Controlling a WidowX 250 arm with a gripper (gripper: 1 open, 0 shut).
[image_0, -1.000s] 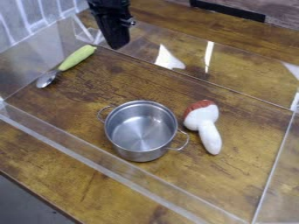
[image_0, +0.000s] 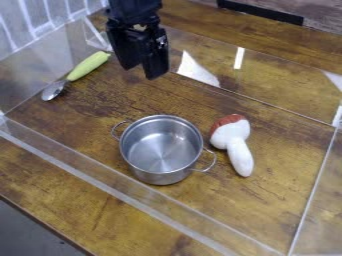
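A black robot gripper (image_0: 150, 62) hangs over the back left of the wooden table, above and right of a yellow-green corn cob (image_0: 87, 65), with nothing visible between its fingers. A metal spoon (image_0: 54, 91) lies left of the corn. A steel pot (image_0: 162, 150) with two handles sits empty in the middle front. A white toy mushroom (image_0: 237, 150) with a red top lies to the right of the pot.
Clear plastic walls (image_0: 317, 200) border the work area on the sides and front. The table (image_0: 227, 215) has free room between the gripper and the pot and at the front right.
The gripper has moved down in the view, toward the viewer and slightly right. The corn, spoon, pot and mushroom are unchanged.
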